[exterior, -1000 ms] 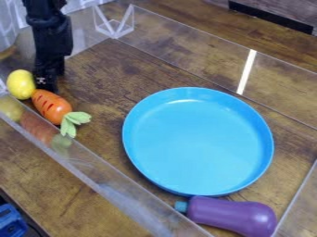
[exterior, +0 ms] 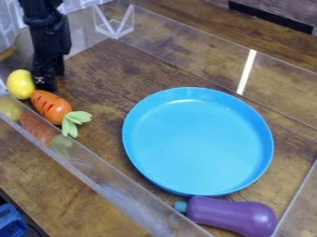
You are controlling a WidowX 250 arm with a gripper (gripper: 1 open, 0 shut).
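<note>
The black robot gripper [exterior: 47, 65] is low at the upper left, just behind a yellow lemon-like toy [exterior: 20, 84]; its fingertips are dark and partly hidden, so their state is hard to see. An orange carrot toy [exterior: 52, 106] with pale green leaves lies beside the yellow toy. A large blue plate [exterior: 197, 140] takes up the centre right. A purple eggplant toy [exterior: 235, 217] lies at the bottom right, below the plate.
Clear plastic walls border the wooden surface, with one wall [exterior: 111, 176] running along the lower left. The wooden floor [exterior: 161, 65] behind the plate is bare. A blue object [exterior: 9, 220] sits outside at the bottom left.
</note>
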